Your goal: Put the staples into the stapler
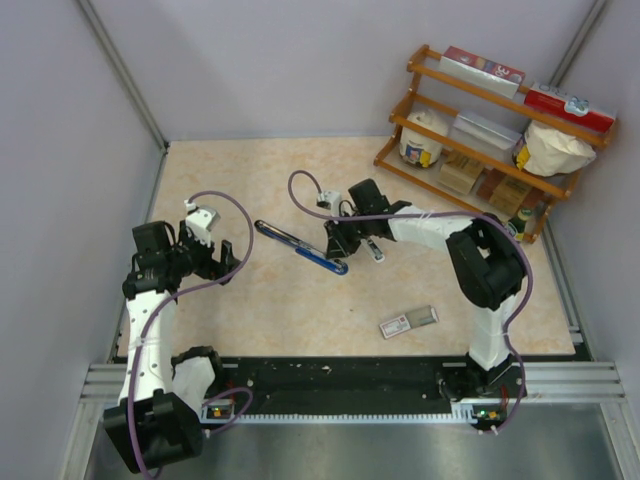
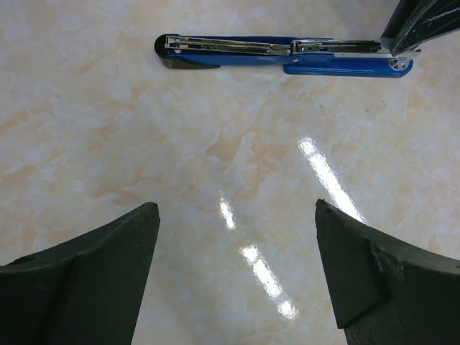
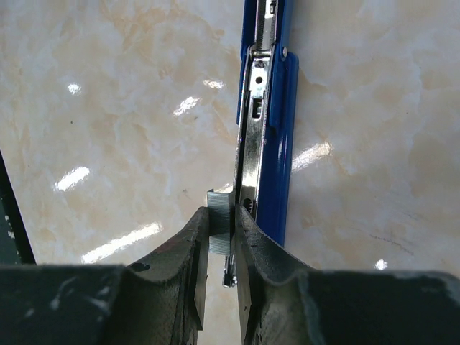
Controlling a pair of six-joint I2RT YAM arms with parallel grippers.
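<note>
The blue stapler (image 1: 300,247) lies opened out flat on the table, its metal staple channel (image 3: 251,151) facing up. My right gripper is over the stapler's near right end, with a grey strip of staples (image 3: 219,224) between its fingertips. Both fingers appear to touch the strip, which sits along the channel's left side; whether it rests in the channel I cannot tell. In the left wrist view, the right fingers (image 2: 420,25) cover part of the channel's end. My left gripper stands open and empty, left of the stapler.
A staple box (image 1: 408,321) lies at the front right. Close to the right gripper is a small pale object (image 1: 374,249). A wooden shelf (image 1: 480,155) with boxes and tubs fills the back right corner. The table's front middle is clear.
</note>
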